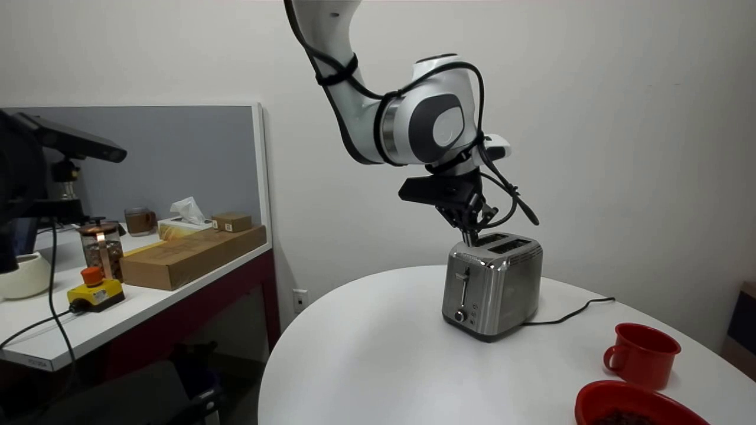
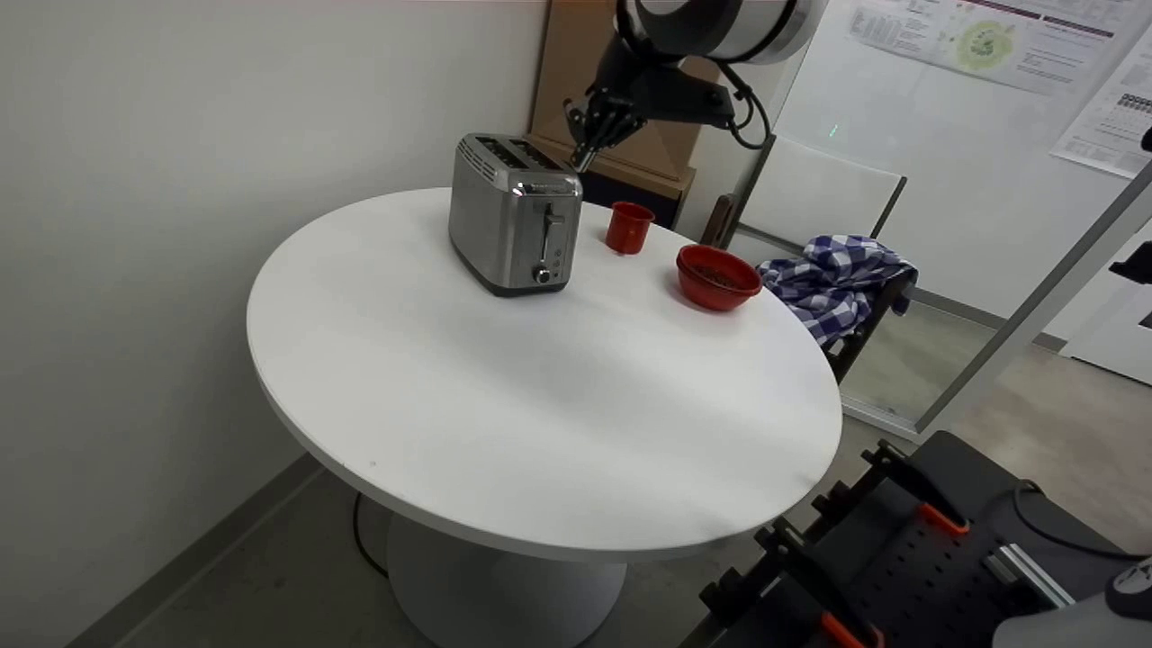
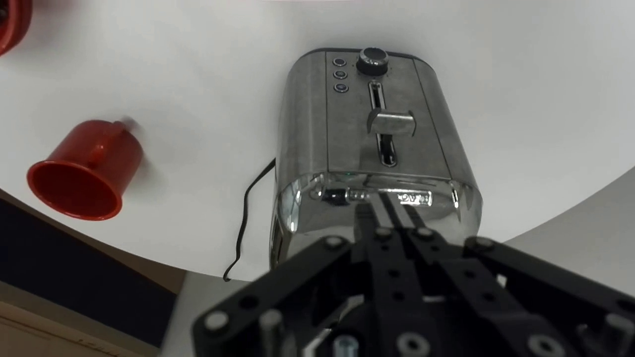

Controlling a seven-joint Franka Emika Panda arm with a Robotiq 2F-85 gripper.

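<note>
A silver toaster [image 1: 490, 297] stands upright on the round white table [image 2: 518, 400]. Its lever [image 3: 393, 123] sits partway along the slot on the front face, below the knob [image 3: 373, 60] in the wrist view. My gripper [image 1: 469, 239] points down at the toaster's top, near the front edge. In the wrist view the metal fingertips [image 3: 381, 209] lie side by side over the shiny upper edge; the gripper is shut and nothing shows between them. Whether they touch the toaster I cannot tell.
A red mug [image 1: 646, 356] and a red bowl [image 2: 718, 279] with dark contents stand on the table to the right of the toaster. The toaster's black cord [image 1: 570, 314] trails over the tabletop. Much of the table in front is bare.
</note>
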